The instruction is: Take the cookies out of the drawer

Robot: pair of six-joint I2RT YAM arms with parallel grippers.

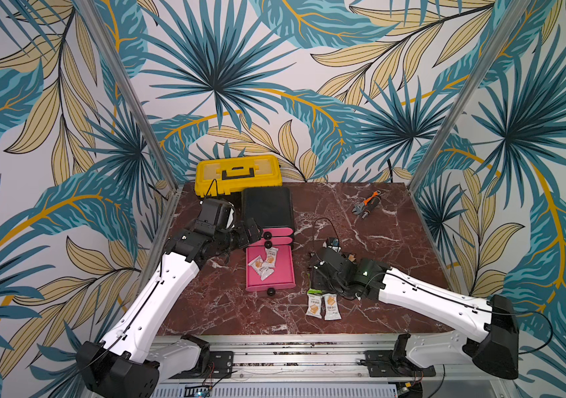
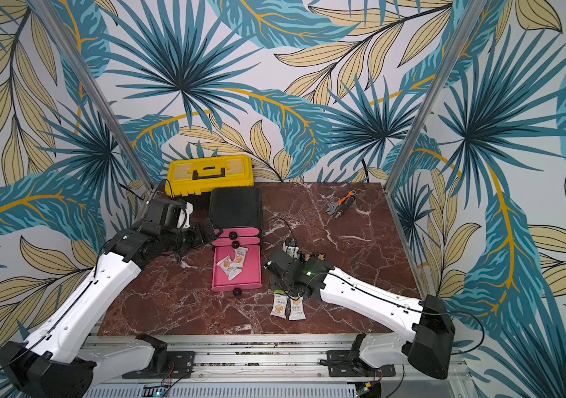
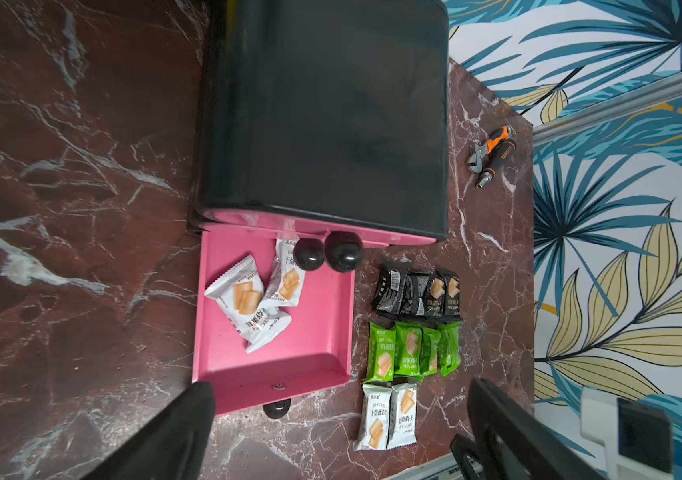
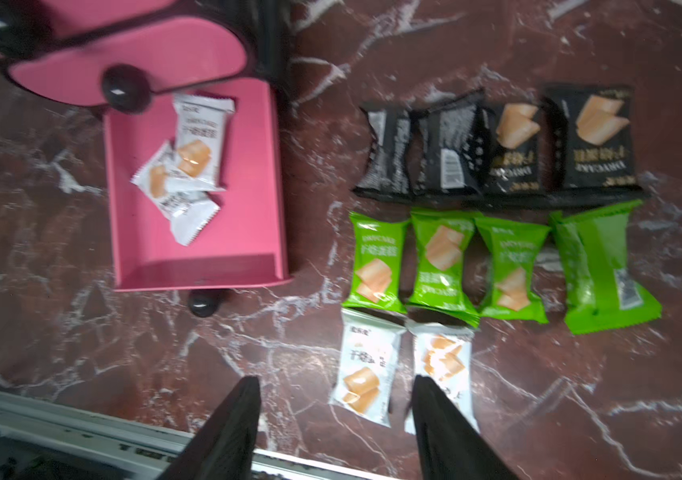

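The pink drawer of the black cabinet is pulled out, holding white cookie packets. Two more white packets lie side by side on the table right of it, below rows of green packets and black packets. My left gripper hangs high at the drawer's left, fingers apart, nothing visible between them. My right gripper is open above the table right of the drawer, its fingertips framing the white packets in the right wrist view, none held.
A yellow toolbox stands at the back left. Pliers or wrench tools lie at the back right. The table is clear around them and left of the drawer.
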